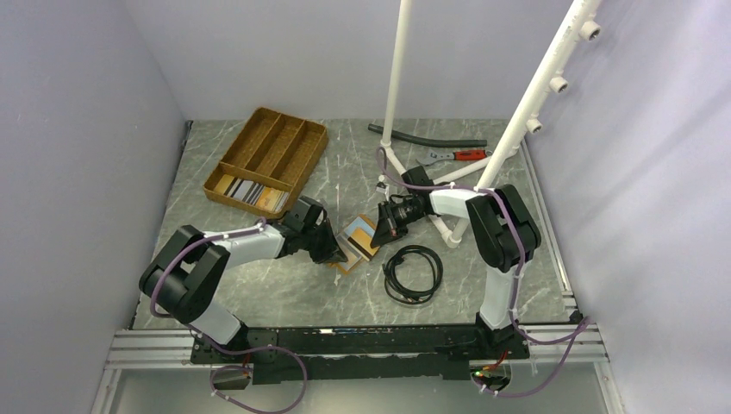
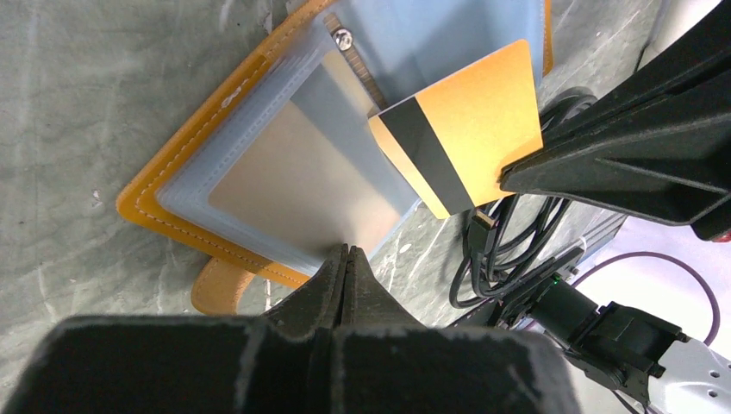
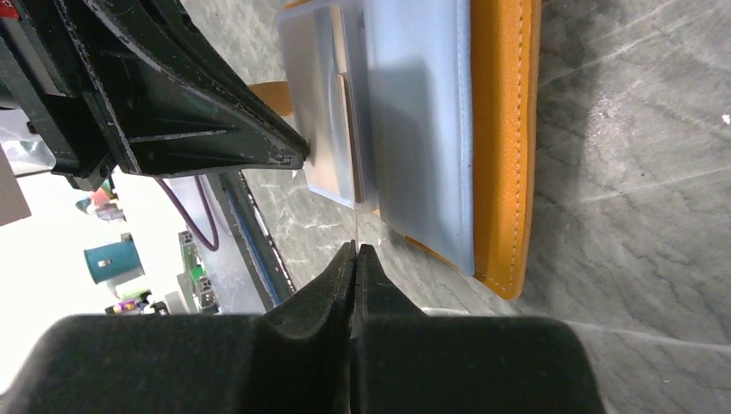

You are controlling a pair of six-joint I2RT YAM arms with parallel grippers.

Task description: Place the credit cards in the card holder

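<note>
An orange-trimmed card holder [image 1: 346, 260] with translucent sleeves lies opened on the table; the left wrist view shows its sleeve [image 2: 302, 164] close up. My right gripper is shut on a yellow credit card [image 2: 470, 121] with a black stripe. The card is tilted above the holder, its striped end beside the sleeve's edge; in the right wrist view it appears edge-on as a thin line. My left gripper is shut with its tips at the edge of the sleeve; whether any film is pinched between them cannot be told.
A brown compartment tray [image 1: 297, 177] stands at the back left, with several cards [image 1: 250, 191] in its front compartment. A coiled black cable [image 1: 413, 274] lies right of the holder. White pipes [image 1: 394, 86] and a red-handled wrench [image 1: 470, 155] are behind. The front left table is clear.
</note>
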